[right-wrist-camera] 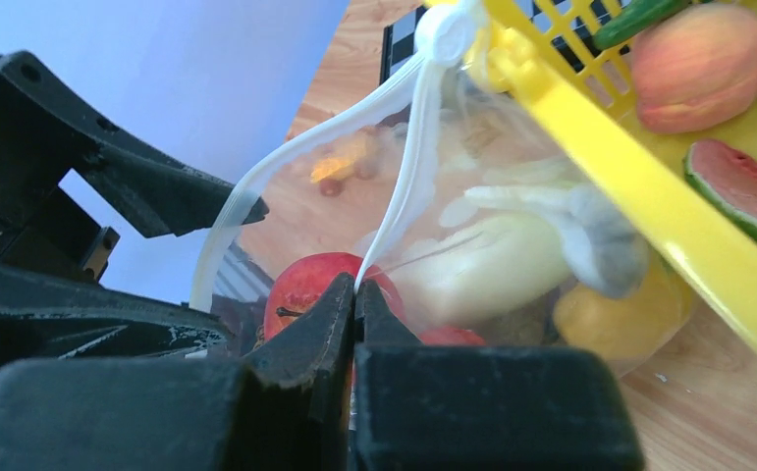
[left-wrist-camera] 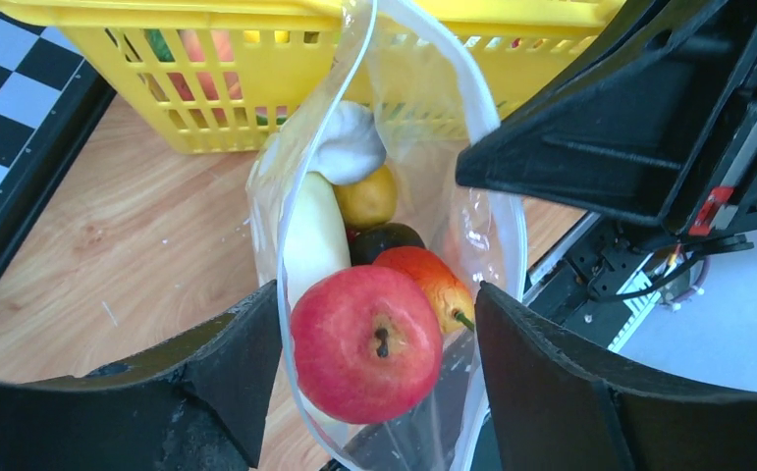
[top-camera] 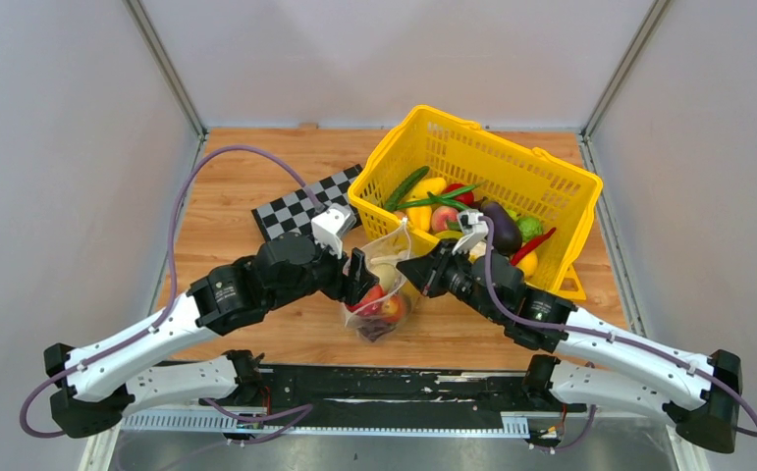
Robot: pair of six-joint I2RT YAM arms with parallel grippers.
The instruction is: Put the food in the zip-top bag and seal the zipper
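Note:
A clear zip-top bag [top-camera: 401,248] stands with its mouth open between my two grippers. Inside it the left wrist view shows a red apple [left-wrist-camera: 364,343], a red-orange fruit [left-wrist-camera: 428,283], a long white vegetable [left-wrist-camera: 317,235], a yellow round item [left-wrist-camera: 367,199], a dark item [left-wrist-camera: 386,240] and garlic [left-wrist-camera: 348,142]. My right gripper is shut on one side of the bag's rim. My left gripper [top-camera: 358,282] is open, its fingers [left-wrist-camera: 232,363] spread on either side of the bag's mouth, not closed on the rim.
A yellow basket [top-camera: 570,177] full of produce stands close behind the bag, its edge near the bag in the right wrist view. A black-and-white checkered board [top-camera: 286,211] lies at the back left. Bare wood [top-camera: 286,339] is free at the front left.

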